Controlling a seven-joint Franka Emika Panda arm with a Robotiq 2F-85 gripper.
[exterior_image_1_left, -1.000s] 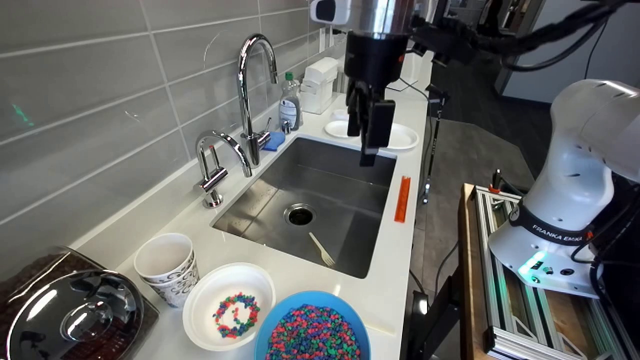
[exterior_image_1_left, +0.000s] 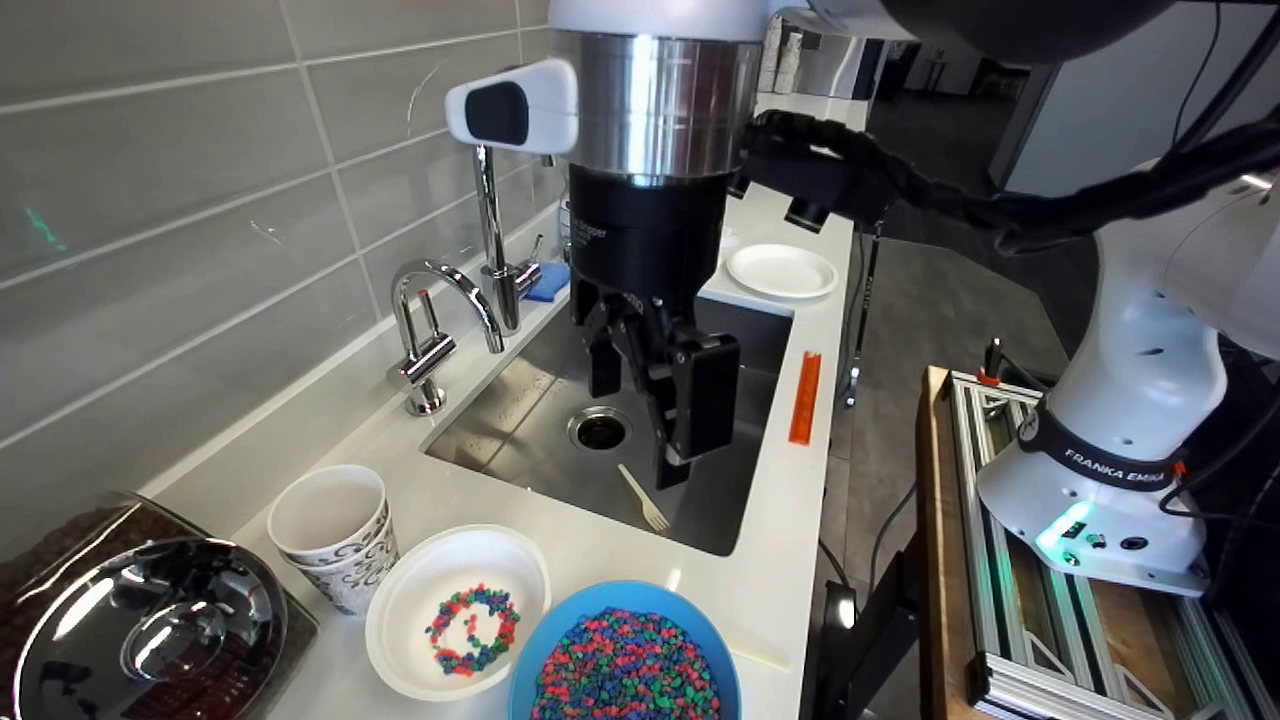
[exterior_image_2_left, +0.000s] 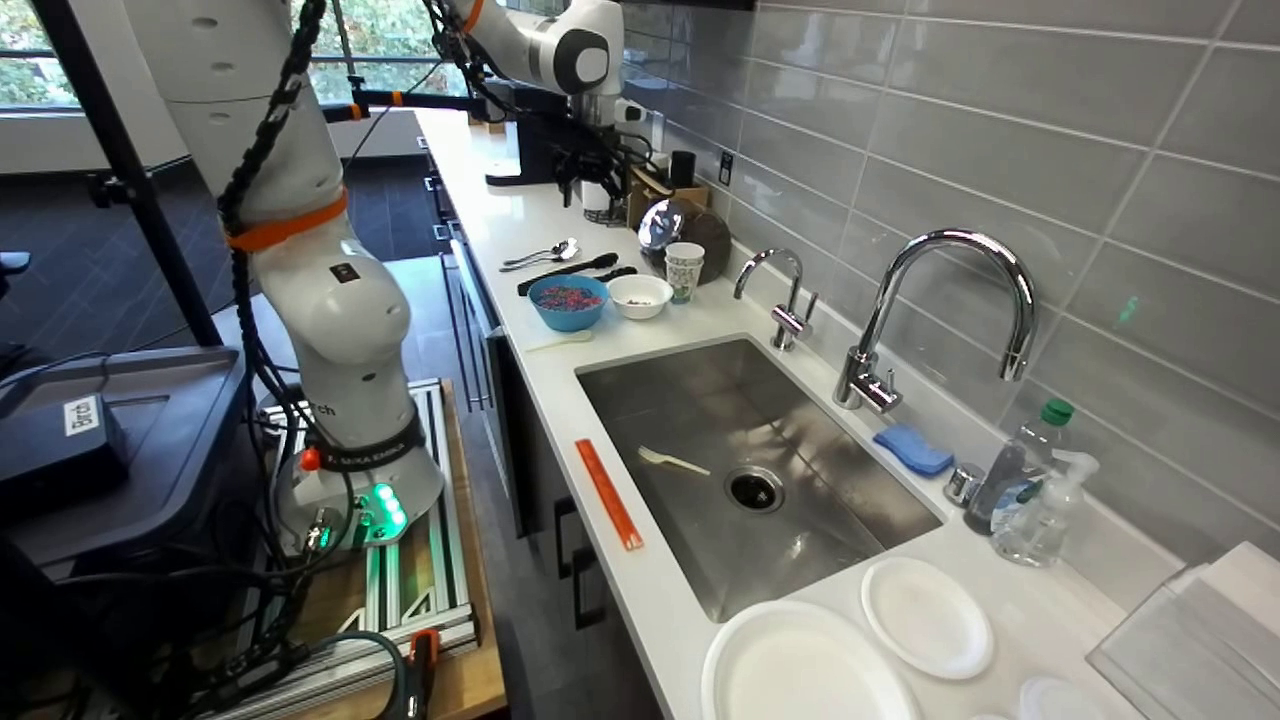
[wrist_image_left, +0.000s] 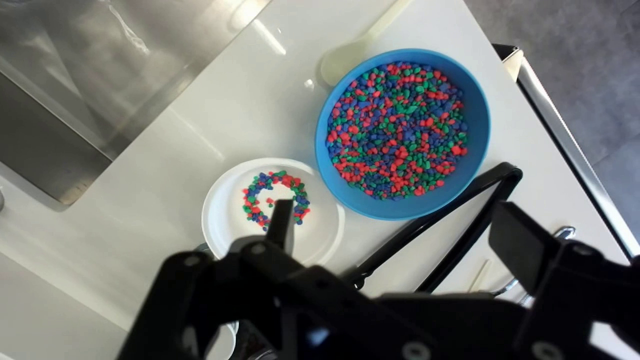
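In the wrist view, my gripper stands open, its two dark fingers wide apart with nothing held between them. Beyond the fingers lie a blue bowl (wrist_image_left: 320, 144) full of small red, green and blue pebbles (wrist_image_left: 396, 132) and a white bowl (wrist_image_left: 234, 228). Similar pebbles form a ring (wrist_image_left: 258, 180) on the white bowl's bottom, with a few red ones inside it. From exterior view 1, the gripper (exterior_image_1_left: 654, 408) hangs in the air, blocking part of the sink from sight. Exterior view 2 has it small and dark at the counter's far end.
Black tongs (wrist_image_left: 420, 240) lie beside the blue bowl, and a pale spoon (wrist_image_left: 345, 60) on its other side. Stacked paper cups (exterior_image_1_left: 336, 528) and a glass lid (exterior_image_1_left: 156, 636) stand near the white bowl. The sink (exterior_image_2_left: 720, 420) holds a pale fork (exterior_image_2_left: 672, 461).
The bowls, cups and fork have not moved.
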